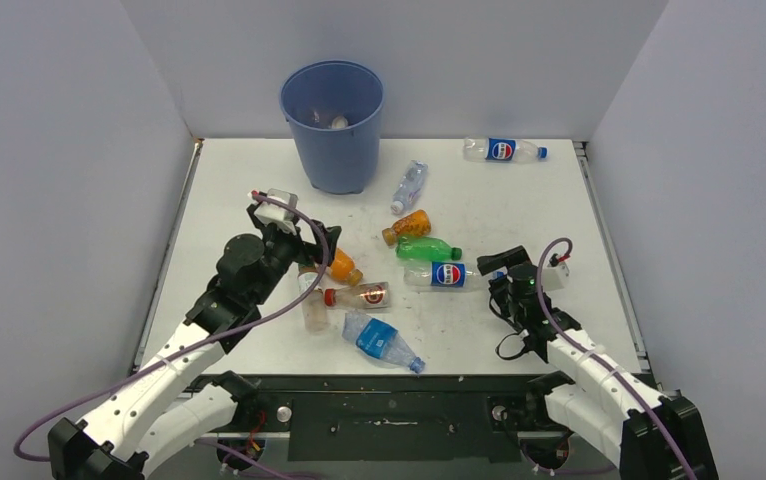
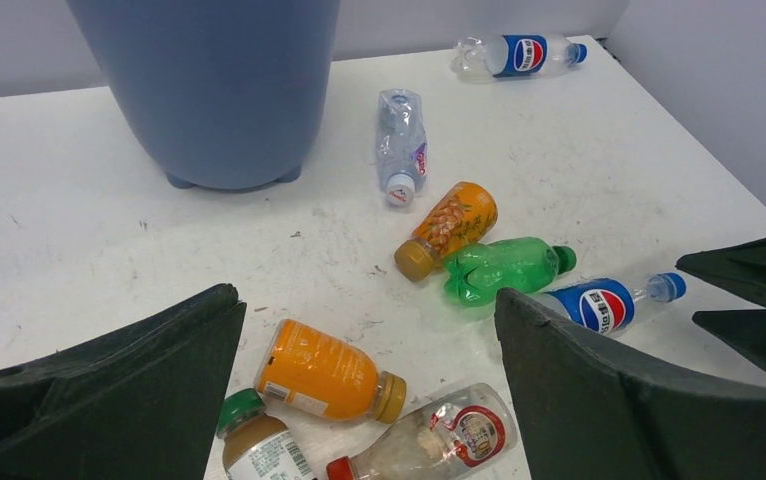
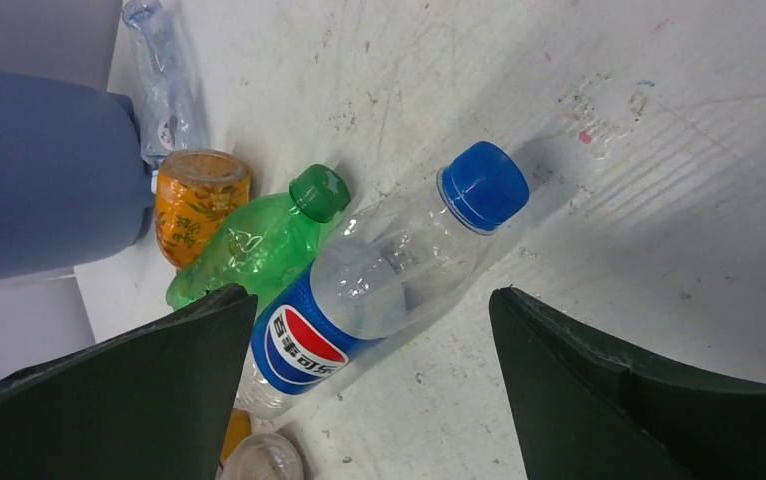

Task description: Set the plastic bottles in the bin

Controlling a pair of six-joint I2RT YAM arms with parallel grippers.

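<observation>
My left gripper [image 1: 314, 240] stands open above the orange bottle [image 2: 324, 370], brown bottle [image 2: 259, 450] and red-capped bottle [image 2: 439, 440]. My right gripper is open over a Pepsi bottle [image 3: 389, 260], nothing held. Beside that lie a green bottle [image 1: 424, 248] and a pineapple-label bottle [image 1: 409, 222]. A clear bottle [image 1: 409, 185] lies behind them, another Pepsi bottle [image 1: 489, 149] at the back right, and a blue-label bottle [image 1: 379, 340] at the front. The blue bin [image 1: 334, 160] stands at the back, with something pale inside.
Grey walls [image 1: 699, 200] enclose the white table [image 1: 239, 170] at the sides and back. The table's left part and its right part behind my right gripper are mostly clear. Purple cables run along both arms.
</observation>
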